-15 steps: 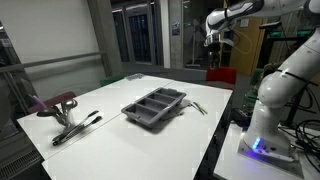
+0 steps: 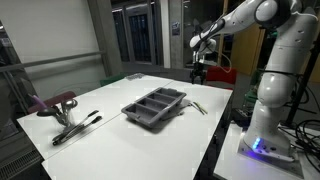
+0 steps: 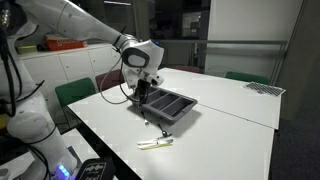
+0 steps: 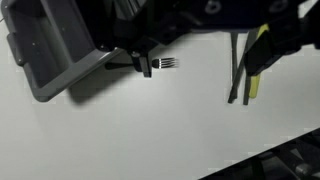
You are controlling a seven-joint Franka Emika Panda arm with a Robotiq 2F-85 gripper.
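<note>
My gripper [image 2: 197, 77] hangs above the far end of the white table, beyond the grey tray [image 2: 136, 112] in exterior view 1. In exterior view 2 it stands over the tray's near left side. A dark fork [image 4: 166, 63] lies beside the tray [image 4: 62, 79] in the wrist view, its tines pointing right and its handle partly hidden by the gripper. Farther right in that view lie a yellow-handled utensil [image 4: 255, 83] and slim dark and silver ones. The fingers are dark and blurred against the background, so their opening is unclear.
A dark utensil holder [image 2: 67, 104] and long black tongs [image 2: 78, 130] sit at the table's other end. Bare white tabletop [image 2: 150, 155] spreads around the tray. A red chair [image 2: 247, 75] stands behind the arm.
In exterior view 1 my arm has come down and moved left, bringing the gripper lower and nearer the tray. The tray and utensils have stayed put.
</note>
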